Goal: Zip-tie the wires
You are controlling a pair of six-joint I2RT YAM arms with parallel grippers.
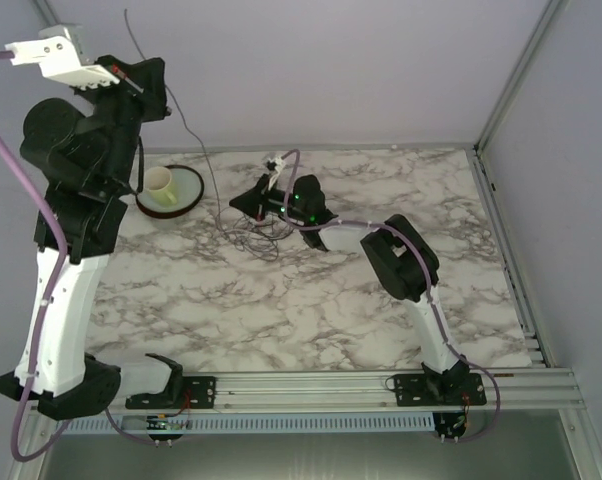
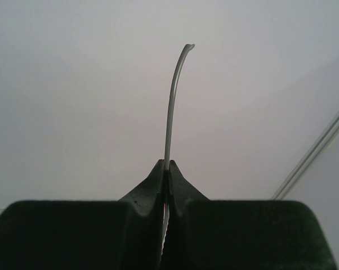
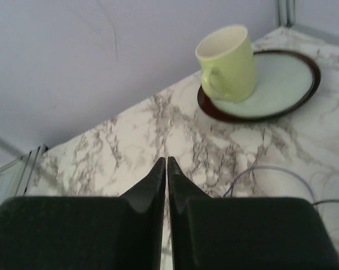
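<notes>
A thin wire slants from a loose tangle of wires on the marbled table up to my raised left gripper. In the left wrist view that gripper is shut on the wire, whose bent free end sticks up beyond the fingertips. My right gripper is low over the tangle's upper edge. Its fingers meet in the right wrist view with nothing seen between them. A wire loop lies outside them on the right; most of the tangle is hidden behind the fingers. No zip tie can be made out.
A yellow-green cup stands on a dark-rimmed plate at the back left, near the left arm. Pale walls rise behind and at the sides. The table's front and right are bare.
</notes>
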